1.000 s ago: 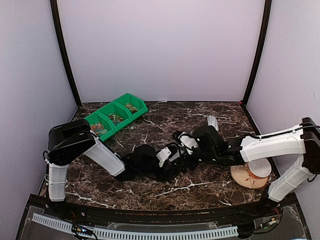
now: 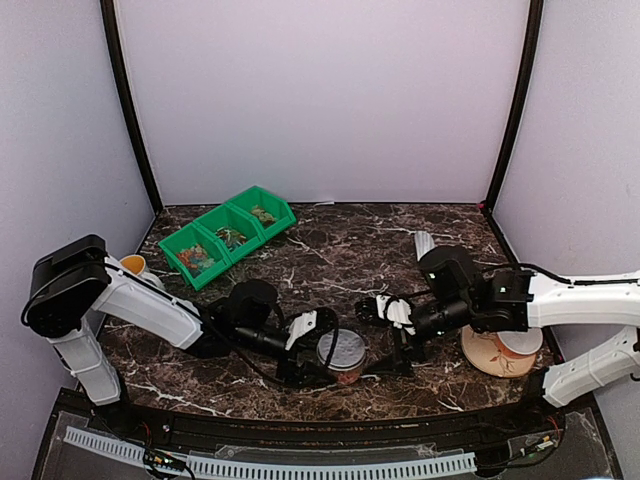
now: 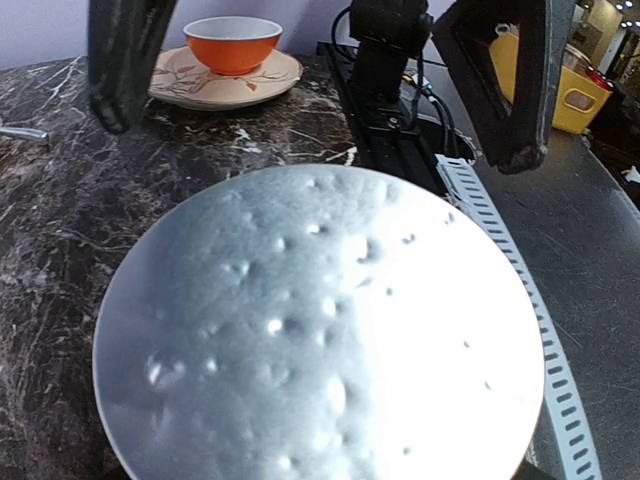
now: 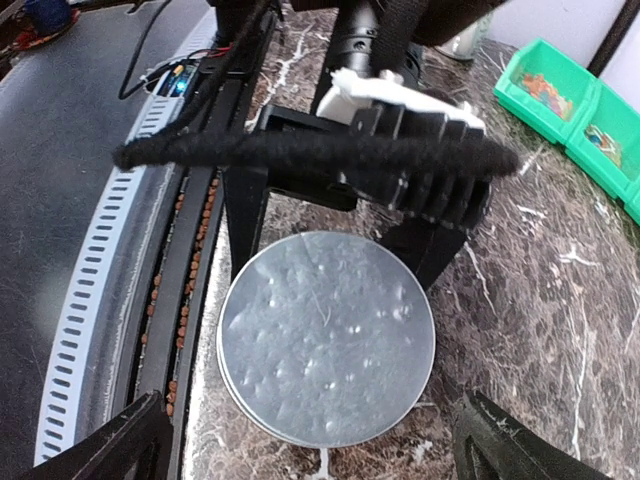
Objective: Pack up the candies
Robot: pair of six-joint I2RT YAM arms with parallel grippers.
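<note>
A jar with a dented silver lid [image 2: 348, 348] stands out between the two arms near the front of the table; below the lid its side looks reddish. My left gripper is shut on the jar, a finger on each side, and the lid [image 3: 320, 320] fills the lower left wrist view. Facing it from the right, my right gripper is open, its fingers [image 4: 500, 440] well apart on either side of the lid and nothing held. A green three-compartment bin [image 2: 228, 235] at the back left holds small colorful pieces, seemingly candies.
An orange bowl [image 2: 520, 340] sits on a patterned plate [image 2: 482, 355] at the right, below the right arm. A white ridged object [image 2: 424, 241] lies behind that arm. An orange-rimmed cup [image 2: 134, 264] is at the left edge. The table's back middle is clear.
My left gripper has drawn left and toward the front, bringing the jar into fuller view. The right gripper has shifted slightly right and forward, with a wider gap between the grippers.
</note>
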